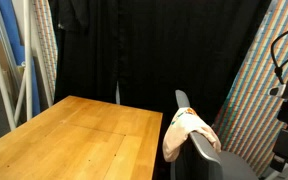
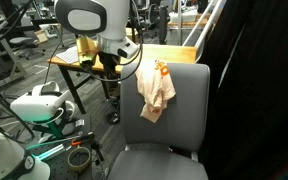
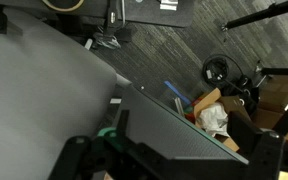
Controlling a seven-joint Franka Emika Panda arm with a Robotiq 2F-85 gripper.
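Observation:
A pale cloth with orange patches (image 2: pixel 156 88) hangs over the top of a grey chair back (image 2: pixel 189 110). From the side, the cloth (image 1: pixel 189 128) drapes over the upper edge of the chair (image 1: pixel 206 145). My gripper is open, its dark fingers wide apart at the bottom of the wrist view with no object held between them. Below it are grey chair surfaces (image 3: pixel 54 90) and the floor. In exterior view 1 the black gripper end (image 1: pixel 282 150) hangs at the right edge, apart from the cloth. I cannot make out the cloth in the wrist view.
A bare wooden table (image 1: pixel 79 135) stands beside the chair. Black curtains (image 1: pixel 154 50) hang behind. On the floor in the wrist view are a cardboard box with white material (image 3: pixel 214 118) and coiled black cable (image 3: pixel 219 70). Tools lie near the robot's base (image 2: pixel 9 155).

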